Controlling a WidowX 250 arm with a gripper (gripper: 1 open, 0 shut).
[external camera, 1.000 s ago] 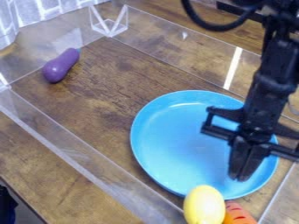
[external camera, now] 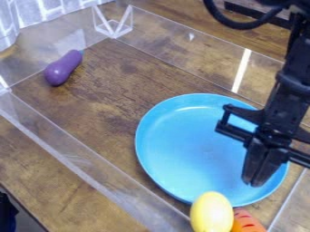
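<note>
My black gripper (external camera: 255, 168) hangs over the right part of a blue plate (external camera: 182, 149), its fingertips low, close to the plate's surface, and shut with nothing visible between them. A yellow oval object (external camera: 211, 214) sits at the plate's front edge, with an orange item (external camera: 247, 222) beside it at the bottom right. A purple eggplant-like object (external camera: 63, 69) lies at the upper left, away from the plate.
Clear plastic walls edge the wooden surface (external camera: 109, 91) along the back and the lower left. The wood left of the plate is bare. A white towel-like cloth lies in the top left corner.
Over the last second my gripper has shifted slightly, most recently to the right across the plate. The other objects have not moved.
</note>
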